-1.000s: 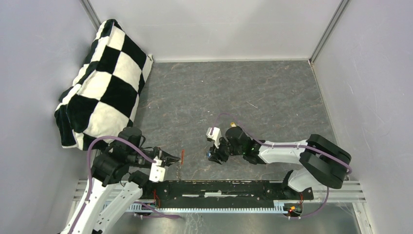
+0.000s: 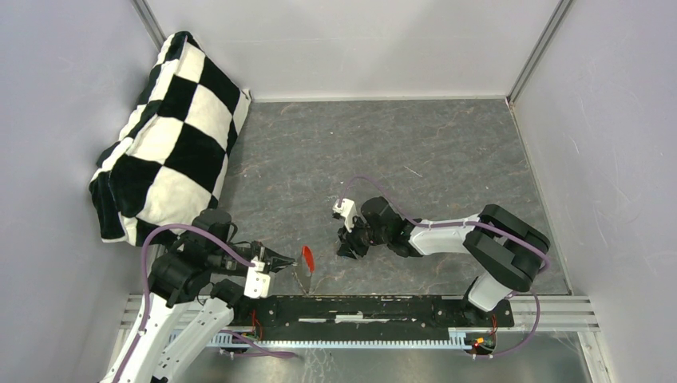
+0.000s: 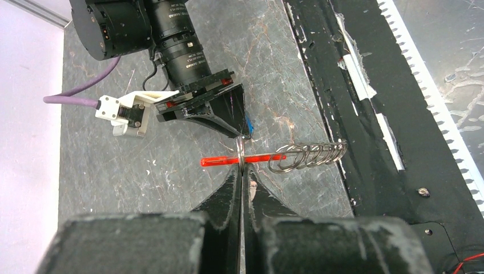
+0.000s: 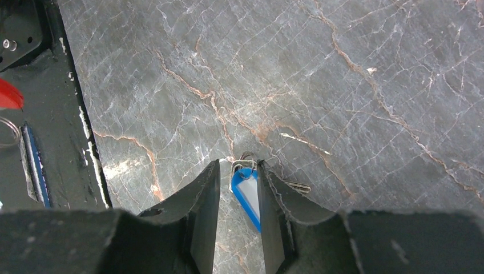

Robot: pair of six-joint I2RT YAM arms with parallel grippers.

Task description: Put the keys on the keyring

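My left gripper is shut on a thin metal ring of the keyring, with a red strip (image 3: 216, 161) and a coil of silver rings (image 3: 308, 156) hanging from it. From above, the red strip (image 2: 308, 256) shows beside the left fingertips. The keys have a blue-edged tag (image 4: 244, 193) with a small ring through it and silver keys (image 4: 298, 186) at its side. My right gripper, part open, straddles this tag, which lies between and beyond its fingers. Whether the right finger touches the tag, I cannot tell.
A checkered cushion (image 2: 172, 148) leans along the left wall. The black rail (image 2: 359, 321) borders the front edge. The grey stone surface (image 2: 383, 144) behind both arms is clear.
My right arm has moved a little left and back in the top view, its fingers now covering the blue tag. The red strip has swung and turned its face up; the left arm stays still.
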